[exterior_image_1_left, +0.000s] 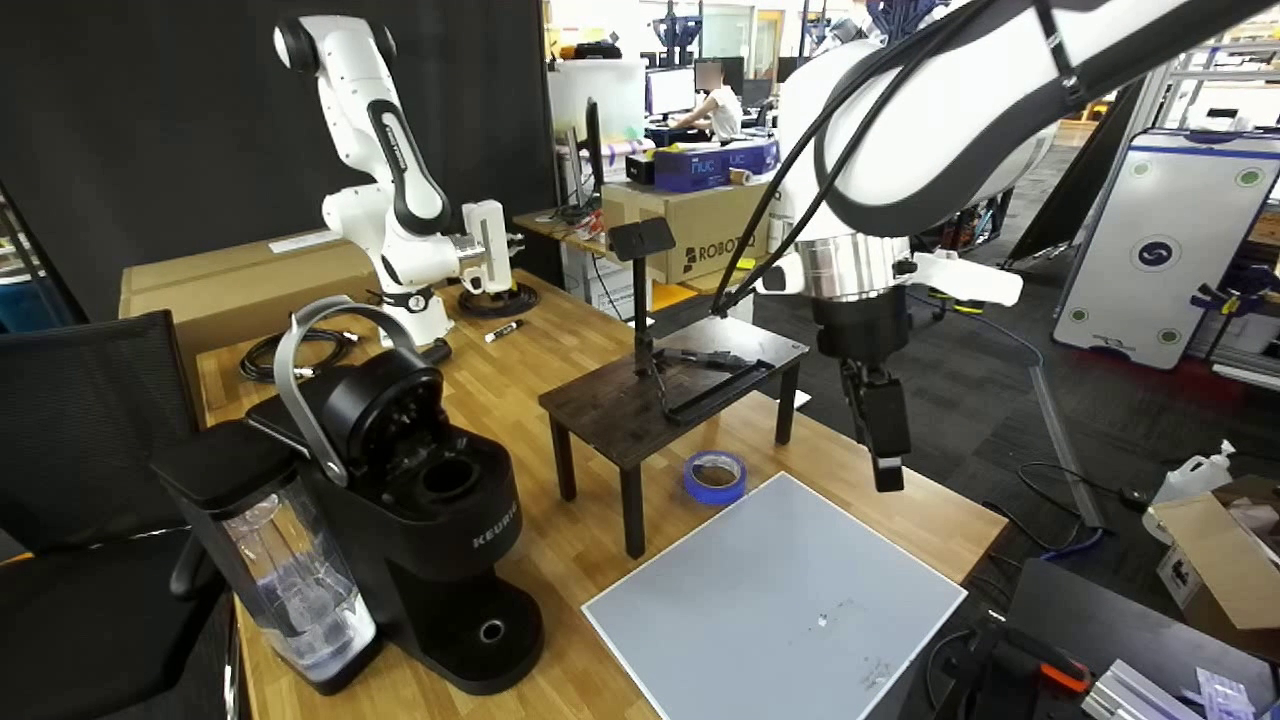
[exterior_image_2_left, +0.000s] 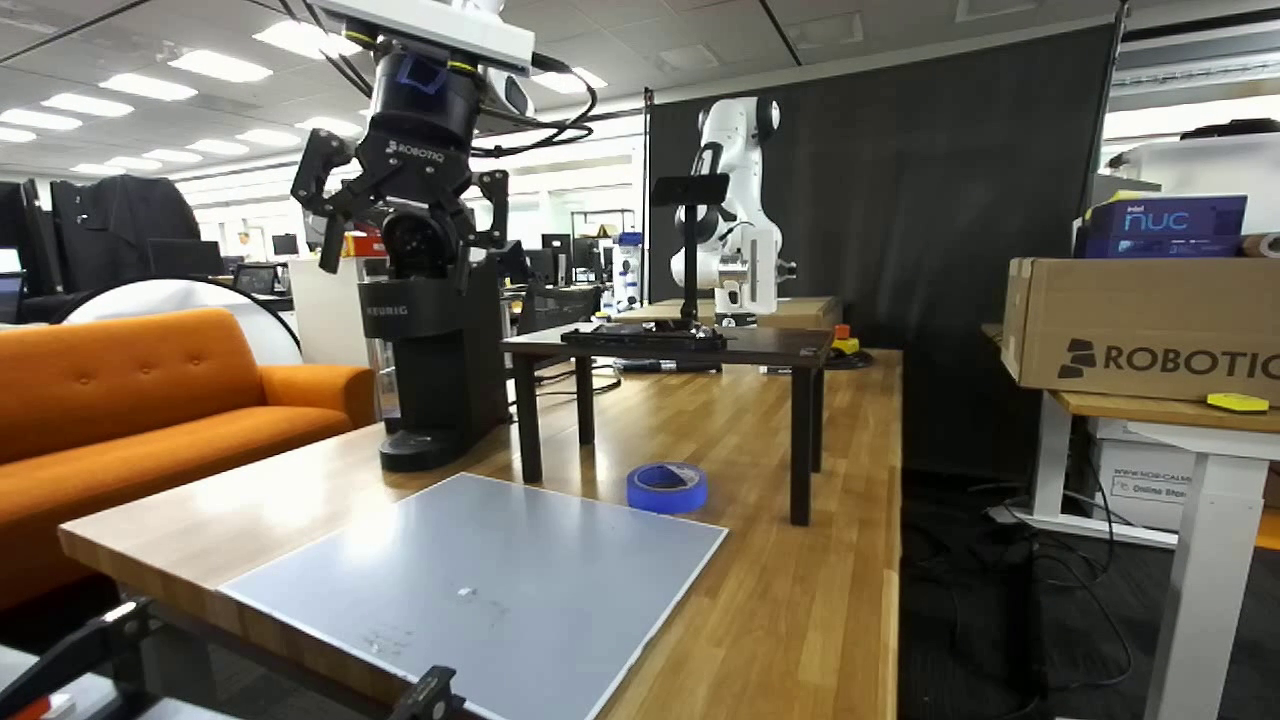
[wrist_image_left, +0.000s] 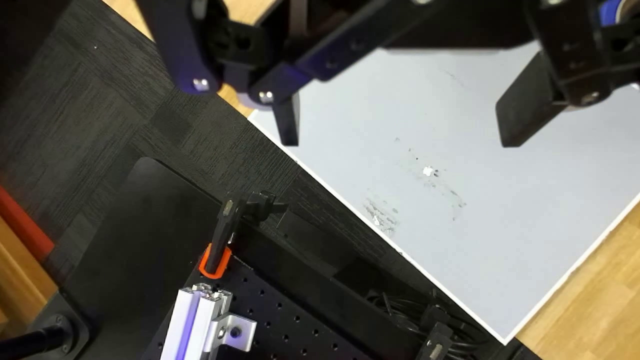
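Note:
My gripper (exterior_image_2_left: 398, 258) hangs above the table in exterior view 2, its fingers wide open and nothing between them. In the wrist view, the two dark fingers (wrist_image_left: 529, 102) stand far apart over the grey board (wrist_image_left: 540, 198). A black Keurig coffee maker (exterior_image_1_left: 468, 540) stands on the wooden table with its lid raised and pod well exposed. Near the board's back edge lies a roll of blue tape (exterior_image_1_left: 715, 478), beside a small dark table (exterior_image_1_left: 600, 414). That little table carries a black stand (exterior_image_1_left: 641, 270).
A second white arm (exterior_image_1_left: 384, 156) is mounted at the table's far end, with a marker (exterior_image_1_left: 504, 330) lying nearby. Cardboard boxes (exterior_image_1_left: 246, 282) sit behind it. The grey board's top is bare apart from scuffs. A black clamp (wrist_image_left: 225, 234) stands off the table's edge.

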